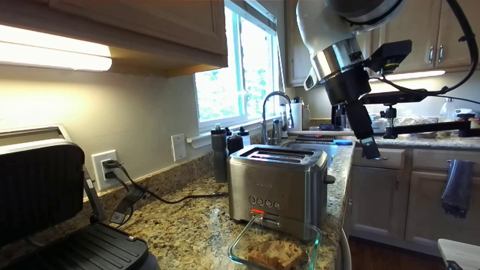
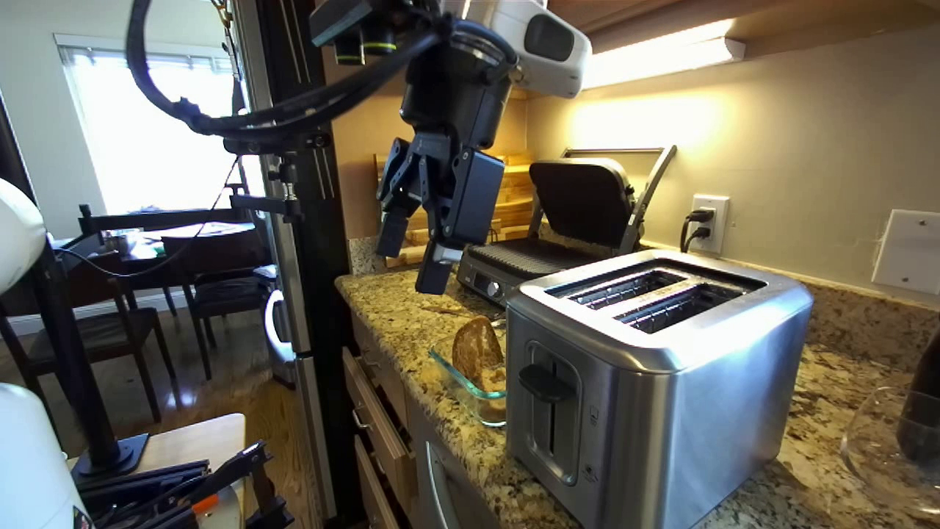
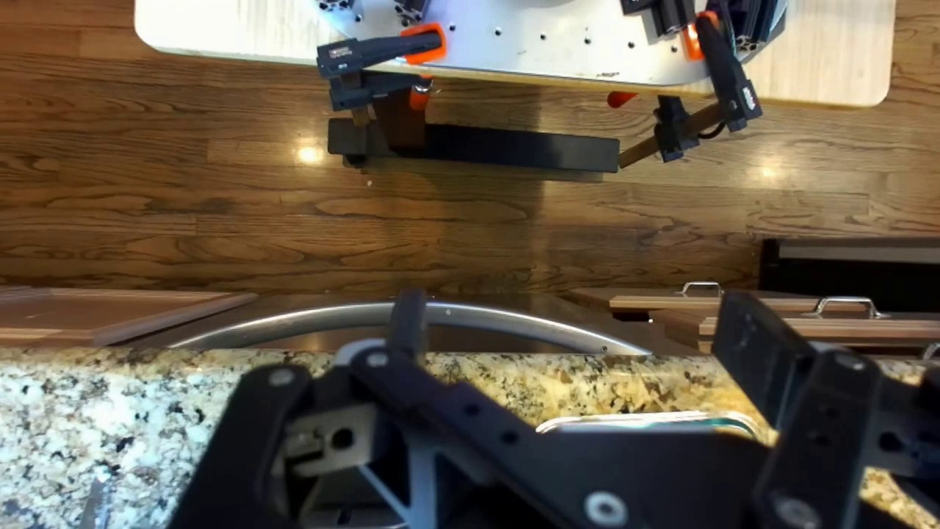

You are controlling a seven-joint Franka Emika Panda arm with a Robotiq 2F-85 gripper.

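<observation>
My gripper [image 2: 410,264] hangs in the air above the counter's front edge, its fingers apart and nothing between them. In the wrist view the two fingers of the gripper stand wide apart over the counter edge and floor. A steel toaster [image 1: 276,184] stands on the counter; both slots of the toaster [image 2: 656,295] look empty from above. Beside it sits a glass dish [image 1: 315,245] holding bread [image 1: 275,254]. Exterior view 2 shows a slice of bread [image 2: 477,353] leaning upright in the dish, partly hidden by the toaster.
An open contact grill [image 1: 96,245] stands at the toaster's same side as the dish, near the wall. Dark bottles [image 1: 219,155] stand behind the toaster. A power cord [image 1: 180,198] runs along the counter. Open floor [image 3: 396,229] lies in front of the counter.
</observation>
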